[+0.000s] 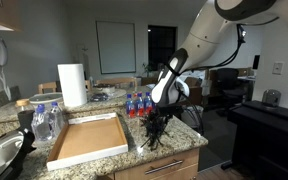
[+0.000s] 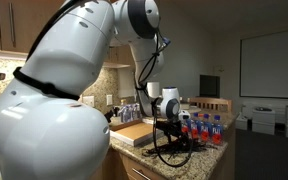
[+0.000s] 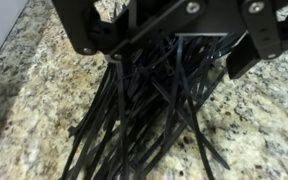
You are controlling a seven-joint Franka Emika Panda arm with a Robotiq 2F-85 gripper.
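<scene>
A loose heap of thin black strips, like cable ties [image 3: 134, 125], lies on the speckled granite counter [image 3: 249, 130] in the wrist view. Directly over the heap is my gripper, its two dark fingers spread wide and standing apart. Exterior view 1 has the gripper [image 1: 158, 112] low at the dark heap [image 1: 158, 137] on the counter's right part. From exterior view 2, the strips [image 2: 174, 148] spread below the gripper near the counter's front edge. How close the fingertips are to the strips is hard to tell.
A shallow tan tray with white sides [image 1: 89, 139] sits left of the heap. Several bottles with red and blue colouring [image 2: 206, 129] stand close behind the gripper. Farther left are clear bottles [image 1: 48, 123] and a paper towel roll [image 1: 72, 86]. Bare counter shows at the right end.
</scene>
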